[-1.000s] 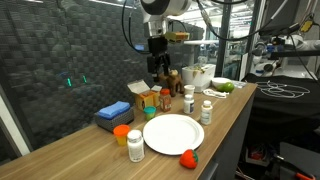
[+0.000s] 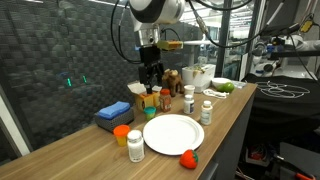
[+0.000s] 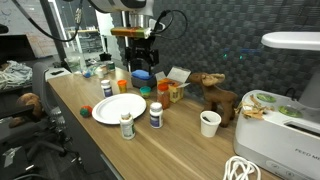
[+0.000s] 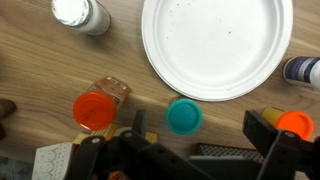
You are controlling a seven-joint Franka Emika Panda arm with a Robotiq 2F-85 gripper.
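Note:
My gripper (image 2: 150, 78) hangs in the air above the back part of the wooden table, pointing down. In the wrist view its dark fingers (image 4: 272, 142) stand wide apart and open, nothing held between them. A small teal-lidded container (image 4: 183, 116) appears between and slightly beyond the fingertips, apart from them. To the left is an orange-capped bottle (image 4: 95, 110), and by the right finger sits an orange container (image 4: 295, 122). The large white plate (image 4: 215, 45) lies beyond them, empty.
A white bottle (image 2: 136, 146) and a red strawberry-like item (image 2: 189, 158) stand near the plate. Behind are a dark basket with blue cloth (image 2: 115, 110) and an open cardboard box (image 2: 146, 98). Brown toy animal (image 3: 220, 90) and white mug (image 3: 210, 123) stand farther along. Bare table (image 2: 75, 158) lies front left.
Over the last second my gripper has moved left and somewhat lower in exterior view 1, toward the space over the teal container. The table items have not moved.

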